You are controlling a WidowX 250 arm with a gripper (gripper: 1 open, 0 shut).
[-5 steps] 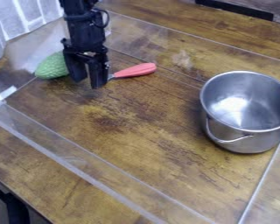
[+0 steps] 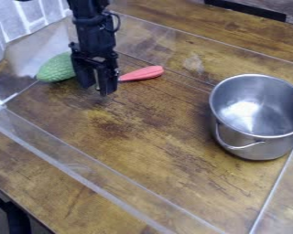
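The black gripper (image 2: 94, 78) hangs at the upper left of the wooden table, its fingers low, between a green bumpy vegetable toy (image 2: 56, 69) on the left and a pink-red utensil (image 2: 143, 73) on the right. The utensil's left end runs toward the fingers and is partly hidden behind them. I cannot tell whether anything is between the fingertips.
A large steel pot (image 2: 256, 114) with a handle stands on the right. The middle and front of the wooden table (image 2: 136, 174) are clear. Clear panels border the work area.
The gripper has shifted slightly to the right over the last second. The objects look to be in the same places.
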